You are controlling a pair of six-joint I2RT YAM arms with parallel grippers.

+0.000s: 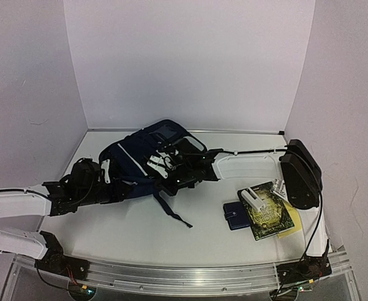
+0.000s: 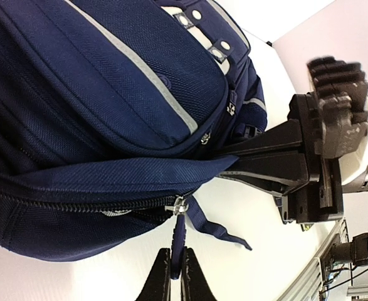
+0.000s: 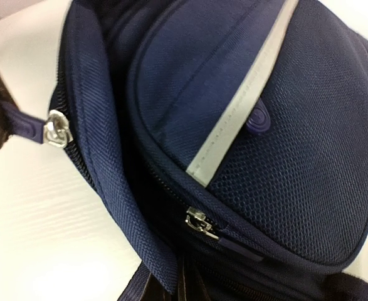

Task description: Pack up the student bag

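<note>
The navy student bag [image 1: 143, 153] lies on the table at back left, its reflective strip [image 2: 140, 69] uppermost. A compartment at its near edge is partly unzipped. My left gripper is shut on the purple zipper pull [image 2: 178, 241], which hangs from a metal slider [image 2: 178, 205]. Across the slider, my right gripper pinches the bag's edge fabric [image 3: 130, 210] at the end of the opening. A second zipper slider [image 3: 199, 221] sits on the front pocket. How far the compartment gapes inside is hidden.
At the right lie a dark blue wallet [image 1: 236, 216], a green-gold book [image 1: 271, 219], a white object [image 1: 252, 199] on the book and a yellow item [image 1: 291, 231] partly under it. A loose strap [image 1: 171, 209] trails forward from the bag. The front middle of the table is clear.
</note>
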